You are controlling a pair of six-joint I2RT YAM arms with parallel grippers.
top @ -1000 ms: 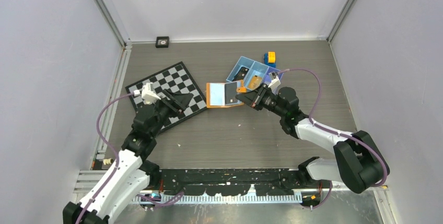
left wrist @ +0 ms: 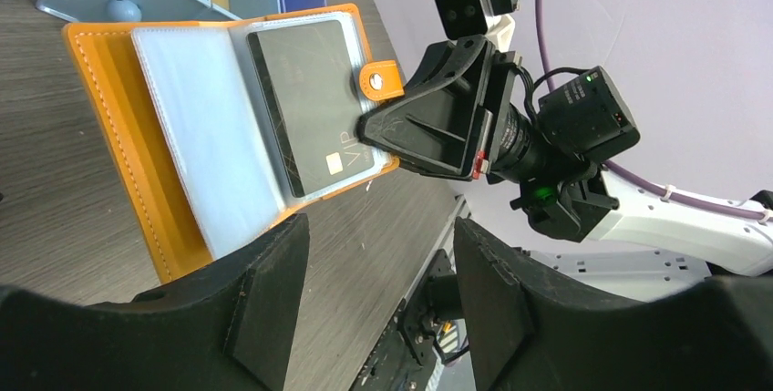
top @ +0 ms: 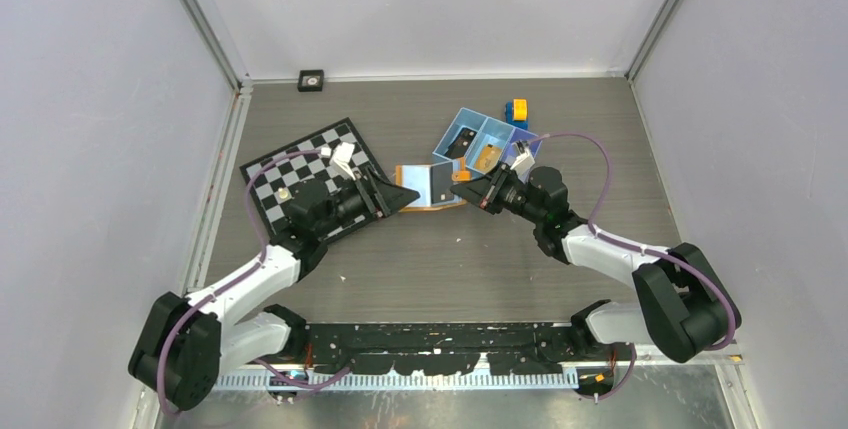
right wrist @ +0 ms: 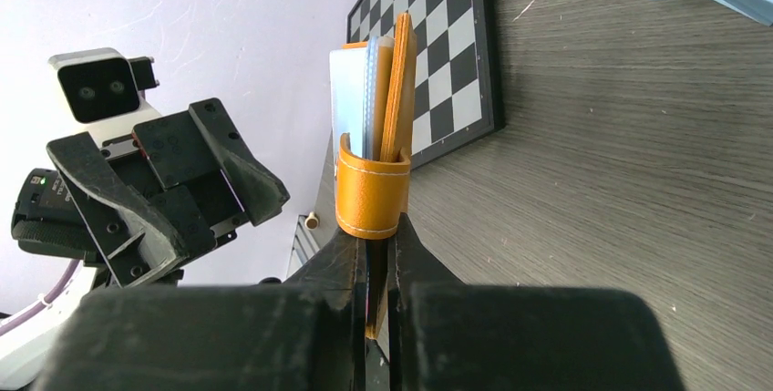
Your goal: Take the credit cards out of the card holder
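The orange card holder (left wrist: 137, 145) stands spread open in the left wrist view, with clear plastic sleeves (left wrist: 214, 127) inside. A dark grey card (left wrist: 314, 90) marked VIP sits in the sleeve on its right side. My right gripper is shut on that side of the holder, below its orange snap strap (left wrist: 381, 80). In the right wrist view the holder is edge-on, rising from between the right fingers, its strap (right wrist: 372, 192) towards the camera. My left gripper is open, its gap empty, close to the holder's left side in the top view.
A light blue divided box (top: 462, 121) with dark and tan items stands behind the holder. A chessboard (top: 335, 139) lies under the left arm, a blue and yellow object (top: 517, 112) at the back. The table's front middle is clear.
My left gripper has moved right, from over the chessboard to the holder's left edge. The right gripper and the holder have stayed nearly in place.
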